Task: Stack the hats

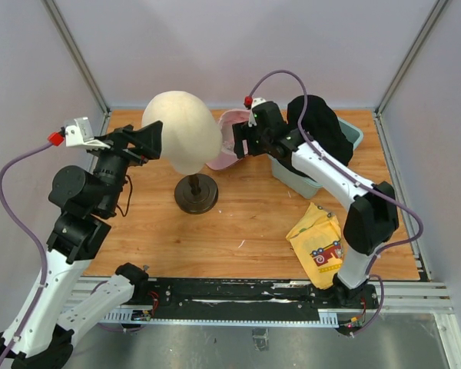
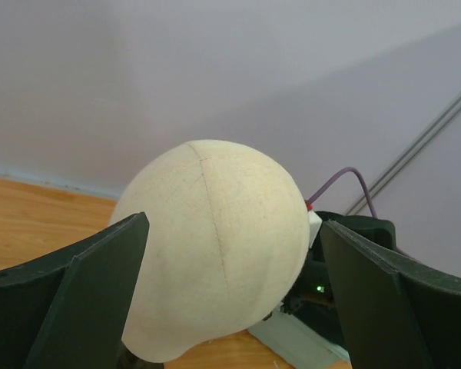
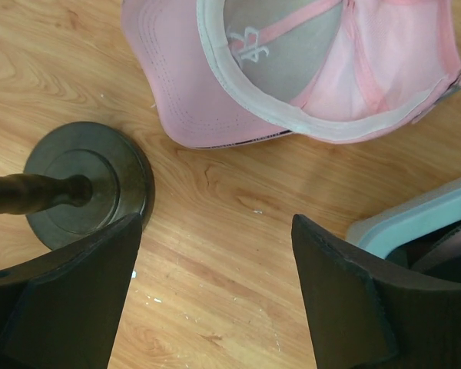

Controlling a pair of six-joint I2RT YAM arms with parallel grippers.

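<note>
A pink cap lies upside down on the table behind the head-shaped stand, partly hidden by my right gripper. In the right wrist view the cap's hollow inside faces up, ahead of the spread right fingers; nothing is between them. The black cap sits in the pale blue bin, partly covered by the right arm. The cream head form on its dark stand is bare. Close to its left side, my left gripper stands open and empty, with the head form ahead of its fingers.
The pale blue bin stands at the back right. A yellow cloth with a truck print lies at the front right. The stand's round base is left of the right gripper. The front middle of the table is clear.
</note>
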